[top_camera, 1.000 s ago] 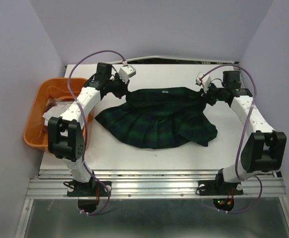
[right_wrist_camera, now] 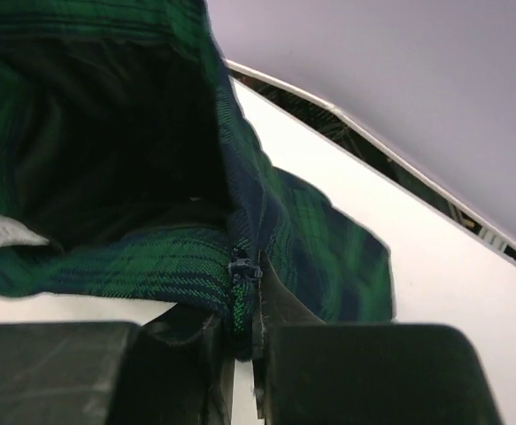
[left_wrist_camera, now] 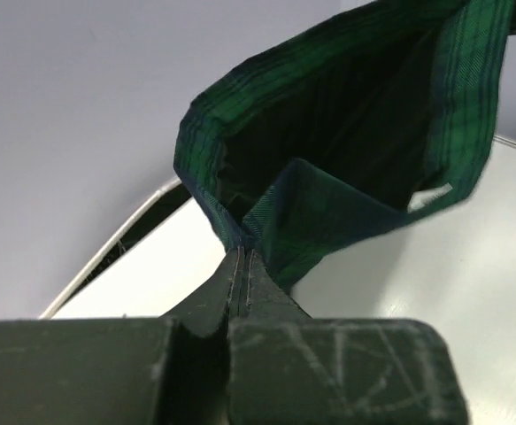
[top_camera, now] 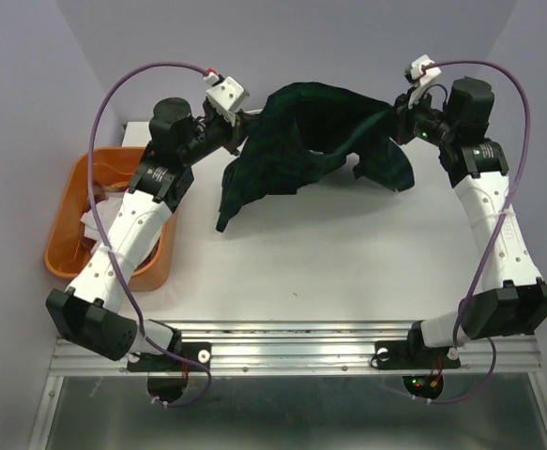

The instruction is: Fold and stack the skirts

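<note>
A dark green plaid skirt (top_camera: 311,141) hangs raised between both grippers, its waistband opening toward the wrist cameras and its lower part near or on the white table. My left gripper is shut at one corner of the fabric (left_wrist_camera: 328,212), holding it at the tips. My right gripper is shut on a bunched edge of the skirt (right_wrist_camera: 134,266) at the other end.
An orange bin (top_camera: 62,225) with white cloth stands at the table's left. The white table (top_camera: 311,272) is clear in front of the skirt. Walls border the back and sides.
Both arms have risen from the table, lifting the skirt, and most recently moved slightly inward; the fabric that lay spread out now hangs gathered between them.
</note>
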